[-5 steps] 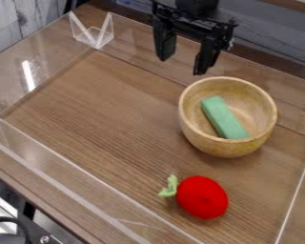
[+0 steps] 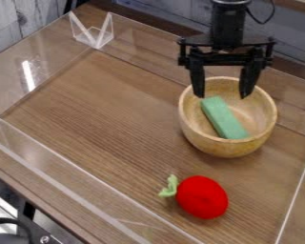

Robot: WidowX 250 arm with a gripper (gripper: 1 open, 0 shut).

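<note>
My gripper (image 2: 224, 82) is open above a tan round bowl (image 2: 251, 143), its two black fingers spread over the bowl's back half. Inside the bowl lies a long mint-green object (image 2: 221, 118), slanting from upper left to lower right. Near the front of the table is a red tomato-like object (image 2: 202, 196) with a pale green stem on its left side.
The wooden table (image 2: 79, 114) is clear across the middle. A small clear plastic V-shaped item (image 2: 88, 30) stands at the back left. A dark cable loop shows at the bottom left corner.
My gripper has moved down and toward the viewer, from behind the bowl to over it, and has turned. The bowl, green object and red object have not moved.
</note>
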